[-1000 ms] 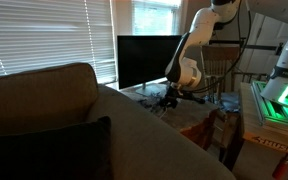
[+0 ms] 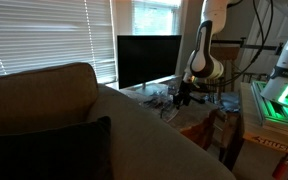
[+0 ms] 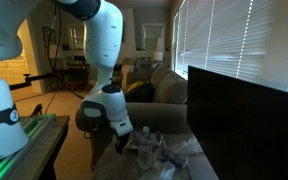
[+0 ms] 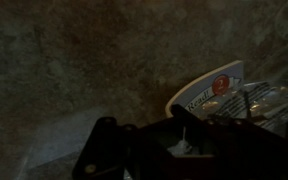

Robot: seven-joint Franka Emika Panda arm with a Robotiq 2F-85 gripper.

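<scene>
My gripper hangs low over the cluttered table, shut, in exterior view 1. From the other side it shows as a dark shape beside a clear plastic bottle. Dark fingers fill the bottom of the wrist view, and a small white bit of something shows between them. Just beyond them lies a card with printed text and a red spot. Crinkled clear plastic wrapping lies to its right, partly behind the gripper.
A large black screen stands behind the table. The sofa takes up the near side. More shiny clear plastic lies close to the screen. Bare mottled surface stretches across the left of the wrist view.
In exterior view 1 the arm and gripper have moved to the right, away from the screen's middle, staying low over the table. The surroundings look the same.
</scene>
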